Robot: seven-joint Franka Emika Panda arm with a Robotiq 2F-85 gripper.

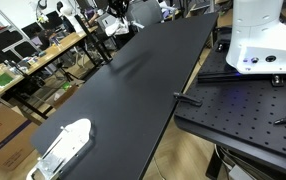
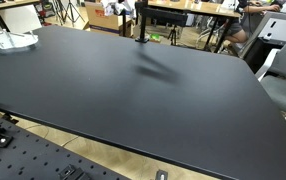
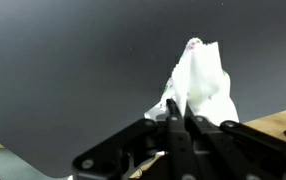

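In the wrist view, my gripper is shut on a white cloth [image 3: 205, 85] with small pink and green marks near its upper end. The cloth spreads beyond the fingers over a dark tabletop [image 3: 78, 70], and its lower part is partly hidden behind the gripper. Exterior view 1 has the arm's end at the far top edge of the table, too small and cut off to make out the fingers.
A white, flat, tray-like object [image 1: 71, 140] lies at the table's near left corner in exterior view 1. Most of the black tabletop [image 2: 158, 95] is bare. Behind it stand a wooden bench [image 1: 43, 60] and a grey chair [image 2: 285, 75].
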